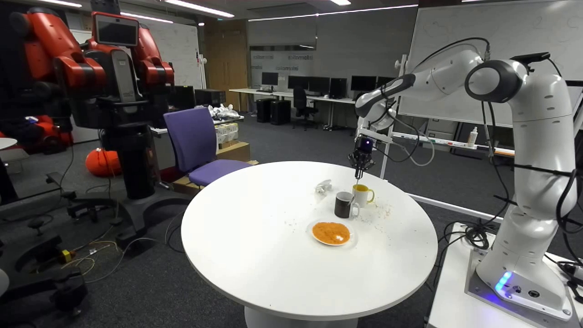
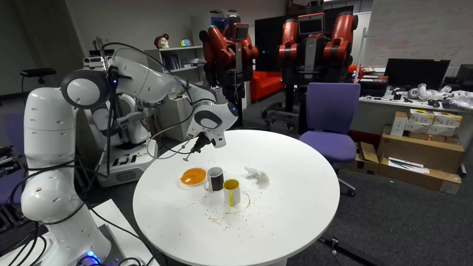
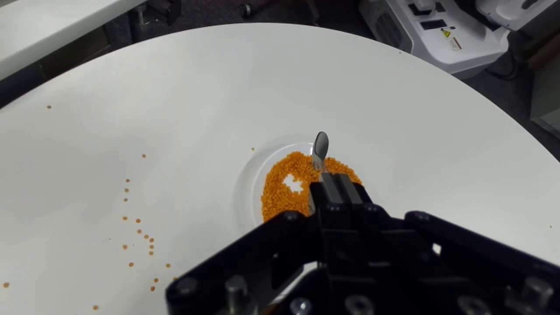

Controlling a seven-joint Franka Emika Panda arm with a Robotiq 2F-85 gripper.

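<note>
A metal spoon sticks out from my gripper, which is shut on its handle. In the wrist view the spoon's bowl overlaps the far rim of a white plate spread with orange grains. The second exterior view has the gripper in the air over the table, the spoon's bowl tilted out to the left; whether it carries grains cannot be told. A black mug with a white handle stands beside the plate, close to a white mug with yellow inside and handle.
Crumpled clear plastic lies on the round white table near the mugs. Loose grains are scattered around the mugs. A purple chair stands by the table's edge. Much of the tabletop is bare.
</note>
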